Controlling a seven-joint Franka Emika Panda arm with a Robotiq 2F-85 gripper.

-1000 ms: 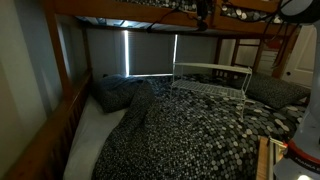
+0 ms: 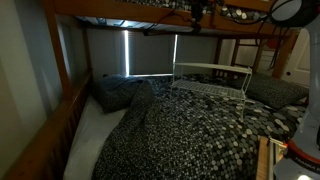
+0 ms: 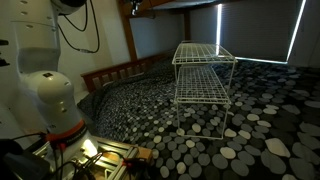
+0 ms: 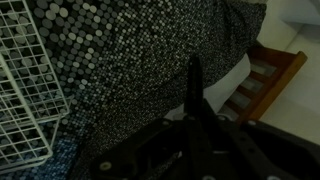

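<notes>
My gripper looks shut in the wrist view, its fingers meeting in one narrow dark shape. Whatever may be between them is too dark to make out. It hangs high above the bed, near the upper bunk, at the top of exterior view 1, and shows only partly at the top of exterior view 2. A white two-tier wire rack [image 3: 203, 90] stands on the patterned bedspread, also visible as the rack [image 2: 210, 88] right of centre in exterior view 1. From the wrist, the rack's grid [image 4: 28, 90] lies below and to the left, apart from the gripper.
Patterned cover [image 2: 165, 140] spreads over the bed, with a dark pillow [image 2: 117, 92] at the far left and another [image 2: 277, 92] at right. The wooden upper bunk rail [image 2: 130, 11] runs overhead, close to the arm. Left of the rack, the cover is mostly clear.
</notes>
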